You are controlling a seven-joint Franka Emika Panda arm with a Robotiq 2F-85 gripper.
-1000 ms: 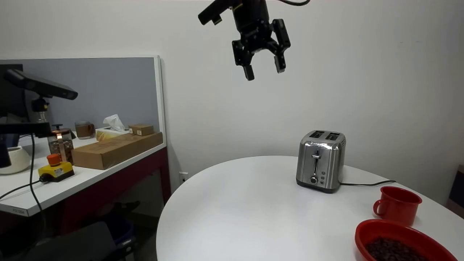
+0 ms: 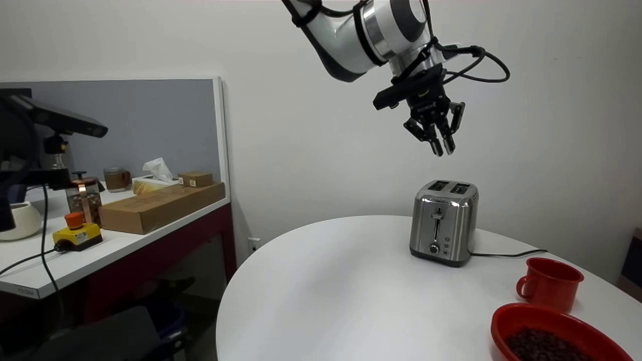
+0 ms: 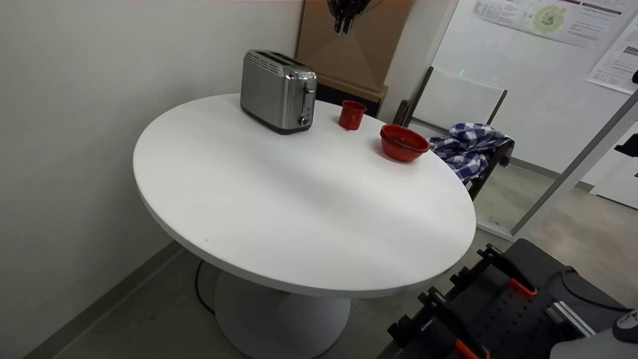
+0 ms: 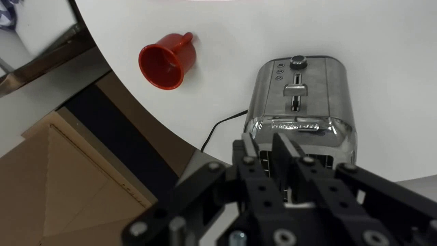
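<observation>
A silver two-slot toaster stands upright on the white round table, its lever and dial on the front face. Above it hangs my gripper, well clear of the slots, its fingers part open with a narrow gap and nothing between them. Seen from the wrist, the gripper overlaps the slotted top of the toaster and hides part of it. A red mug and a red bowl of dark beans sit at the table's right side.
The toaster's black cord runs right along the table. A wall lies close behind the toaster. In the second exterior view, the table's near and left parts are bare. A chair with a checked cloth stands beyond the bowl.
The gripper has moved right and down, from left of the toaster to above it. Its fingers have come much closer together. Toaster, mug and bowl stay where they were.
</observation>
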